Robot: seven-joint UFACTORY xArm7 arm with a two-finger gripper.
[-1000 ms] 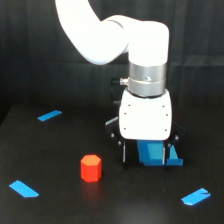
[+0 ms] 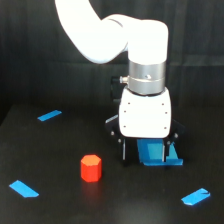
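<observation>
A red-orange block (image 2: 91,168) with a lighter orange top rests on the black table, left of the arm. My gripper (image 2: 144,158) hangs from the white arm at the right of centre, pointing down. Its thin dark fingers (image 2: 124,150) stand apart, with no object clearly gripped. Behind the white hand, and partly hidden by it, is a blue object (image 2: 172,159) that looks like a small tray or block. Whether the gripper touches the blue object cannot be told.
Blue tape strips lie flat on the table: one at the back left (image 2: 49,115), one at the front left (image 2: 23,189) and one at the front right (image 2: 195,197). Dark curtain hangs behind. Around the red-orange block the table is clear.
The hand seems very slightly higher than before. The red-orange block, the blue object and the tape strips have not visibly moved.
</observation>
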